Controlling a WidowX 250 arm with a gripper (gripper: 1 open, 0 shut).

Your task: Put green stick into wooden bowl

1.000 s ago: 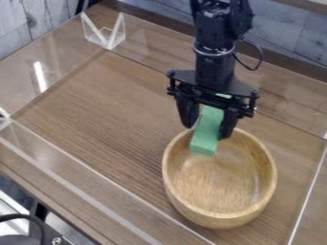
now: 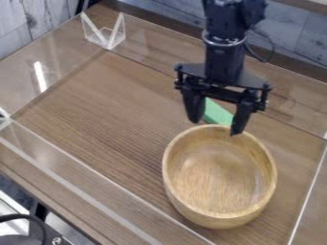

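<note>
The round wooden bowl [image 2: 220,191] stands on the table with its inside empty. Just past its far rim, the green stick [image 2: 217,113] shows between and behind the fingers of my gripper [image 2: 216,117]. It is outside the bowl, and its upper part is hidden behind the black gripper. Whether its near end touches the rim I cannot tell. The gripper hangs over the bowl's far edge, its two fingers spread wide apart. Nothing is gripped between them.
A clear V-shaped acrylic stand [image 2: 105,32] stands at the far left of the tabletop. Bare wooden table [image 2: 96,115] stretches left of the bowl. Black cables [image 2: 26,225] lie in the lower left corner.
The green stick, earlier hanging down from the gripper over the bowl's inside, now lies beyond the far rim. The fingers have spread, and the gripper has shifted slightly right.
</note>
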